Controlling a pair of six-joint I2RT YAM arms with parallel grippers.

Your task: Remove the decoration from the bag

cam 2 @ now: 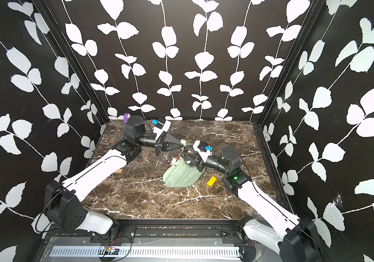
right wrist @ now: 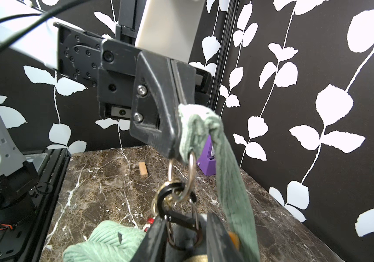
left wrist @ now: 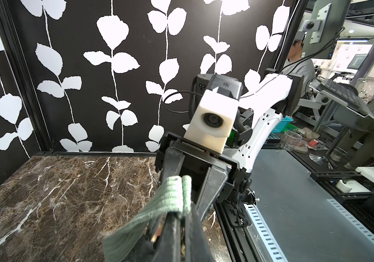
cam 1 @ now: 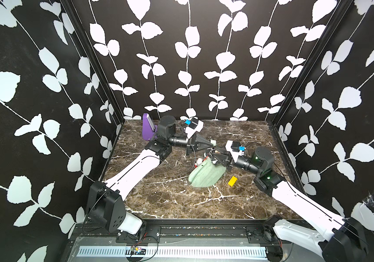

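Note:
A sage green bag (cam 1: 205, 173) stands on the marble table. Its strap (left wrist: 165, 203) passes over my left gripper (cam 1: 213, 146), which is shut on it at the fingertips, holding it raised. In the right wrist view metal rings (right wrist: 191, 174) and a black clasp (right wrist: 173, 192) hang from that strap. My right gripper is just below, part open round the lower end of the clasp; whether it touches it I cannot tell. A red and white decoration (cam 1: 198, 162) on the bag is largely hidden by the bag and the arms.
A purple object (cam 1: 147, 126) stands at the back left. A yellow block (cam 1: 232, 180) lies right of the bag, and a wooden block (right wrist: 143, 169) on the left side. The front of the table is clear.

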